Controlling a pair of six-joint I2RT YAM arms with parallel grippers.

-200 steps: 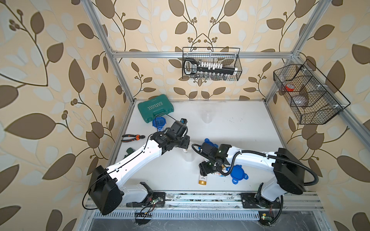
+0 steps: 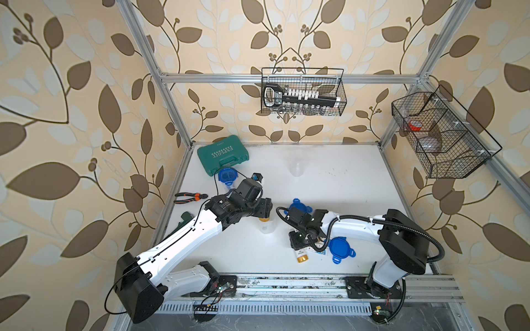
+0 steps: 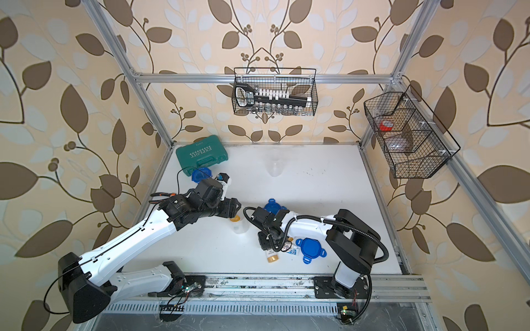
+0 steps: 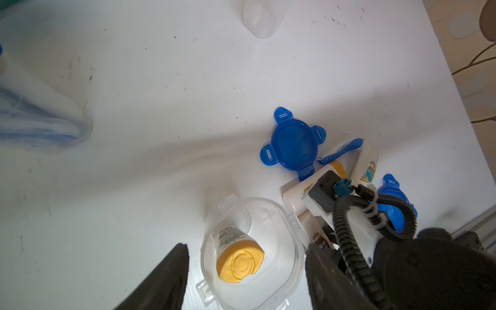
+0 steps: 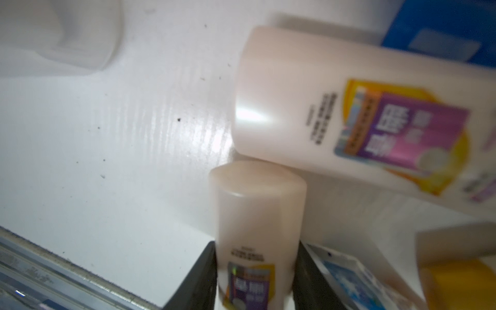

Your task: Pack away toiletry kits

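Note:
My left gripper is open over a clear cup (image 4: pixel 276 227), which holds a yellow-capped bottle (image 4: pixel 240 258). My right gripper has its fingers on either side of a small white bottle (image 5: pixel 258 196) lying on the table; whether they grip it is unclear. A larger white bottle (image 5: pixel 310 103) lies just beyond it. A blue lid (image 4: pixel 294 144), blue toothbrush (image 4: pixel 343 149) and white tube (image 4: pixel 366 165) lie to the right, near another blue lid (image 2: pixel 340 248).
A filled clear cup (image 4: pixel 36 118) is at left, near the green case (image 2: pixel 222 153) and pliers (image 2: pixel 190 197). An empty clear cup (image 2: pixel 297 167) stands at back centre. Wire baskets (image 2: pixel 302 71) hang on the frame. The back table is mostly clear.
My left gripper has shifted, showing more of the yellow cap in the cup. The small bottle at my right gripper has turned and moved slightly right.

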